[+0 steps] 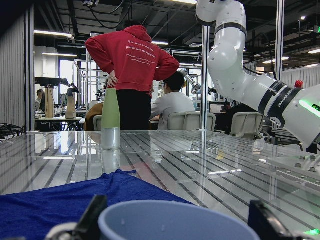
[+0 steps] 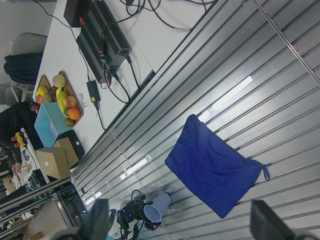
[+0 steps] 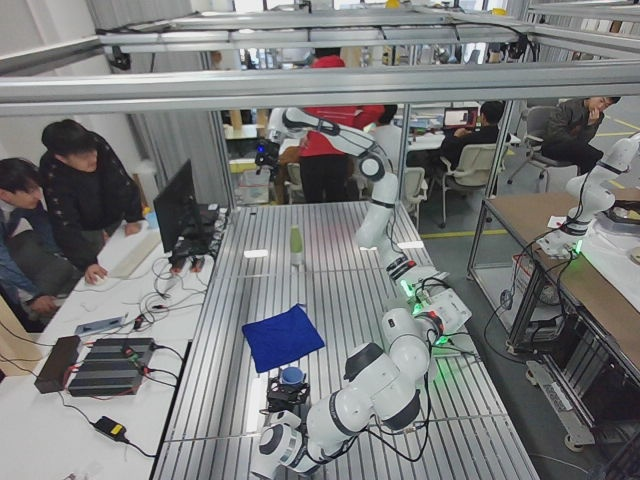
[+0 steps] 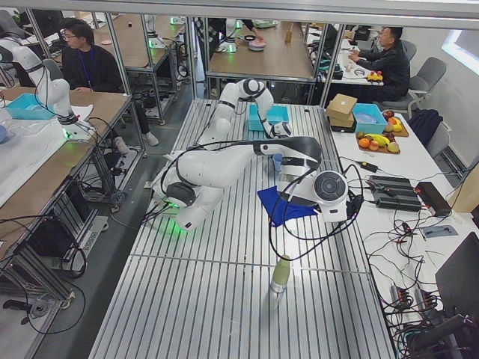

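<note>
A blue cup [image 3: 292, 376] stands upright at my left gripper [image 3: 288, 390], which is open around it near the front of the slatted table. Its rim [image 1: 175, 209] fills the bottom of the left wrist view. Beyond it lie a dark blue cloth [image 3: 282, 338] and an upright green bottle [image 3: 296, 246] with a pale base. My right gripper [image 3: 266, 158] is raised high over the far left of the table, its fingers wide apart with nothing between them in the right wrist view.
Beside the metal table [image 3: 245, 300], a side desk holds black power boxes [image 3: 110, 367], cables and a monitor [image 3: 177, 205]. Fruit [image 4: 380, 142] and cardboard boxes [image 4: 341, 111] are on that desk too. Bare table surrounds the bottle. A metal frame spans overhead.
</note>
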